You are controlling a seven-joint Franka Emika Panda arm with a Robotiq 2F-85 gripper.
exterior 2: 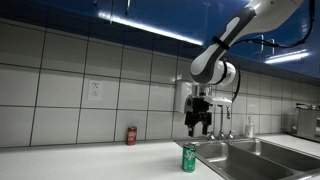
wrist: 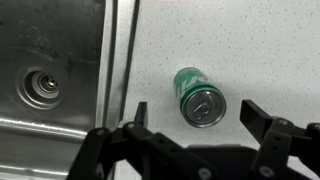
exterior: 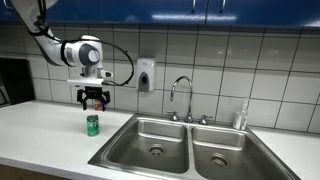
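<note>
A green can (exterior: 93, 126) stands upright on the white counter, left of the sink. From the wrist view I look down on the silver top of this can (wrist: 203, 104), which sits between and ahead of my fingers. My gripper (exterior: 95, 101) hangs open above the can, clear of it, with nothing held. In the second exterior view the gripper (exterior 2: 199, 131) is higher than the green can (exterior 2: 189, 158) and slightly to its right. A red can (exterior 2: 131, 136) stands farther back near the tiled wall; in the first exterior view it is partly hidden behind the gripper.
A double steel sink (exterior: 190, 150) with a faucet (exterior: 181, 98) lies right of the can. A soap bottle (exterior: 241, 117) stands behind the sink at the right. A dispenser (exterior: 146, 75) hangs on the wall. Counter left of the green can is clear.
</note>
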